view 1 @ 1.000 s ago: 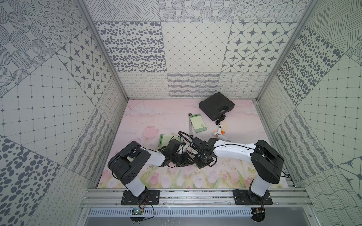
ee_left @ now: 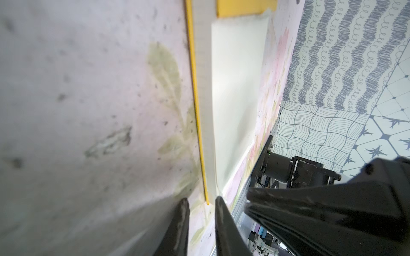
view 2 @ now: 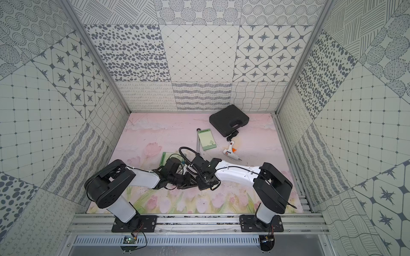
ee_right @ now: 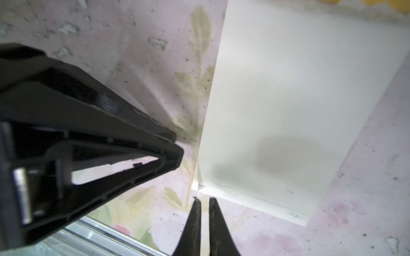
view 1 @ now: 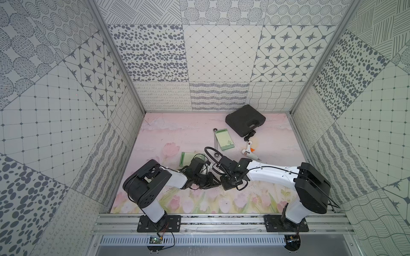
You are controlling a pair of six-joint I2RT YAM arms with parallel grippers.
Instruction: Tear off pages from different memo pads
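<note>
A white-paged memo pad (ee_right: 294, 98) with a yellow binding (ee_left: 245, 6) lies flat at the front middle, mostly hidden by the arms in the top views. My left gripper has its fingertips parted at the pad's near corner, apparently around its edge, with no clear hold visible. My right gripper has its narrow fingertips at the pad's lower-left corner, shut, nothing clearly between them. Two green memo pads lie on the table: one (view 1: 224, 138) behind the grippers, another (view 1: 187, 157) partly under the left arm.
A black case (view 1: 243, 117) with a cable stands at the back right, a white glue gun (view 1: 249, 151) in front of it, and a long metal tool (view 1: 215, 138) beside the middle pad. The back left of the table is clear.
The right arm's elbow has shifted outward to the right and its wrist has moved slightly. The left arm looks almost unmoved.
</note>
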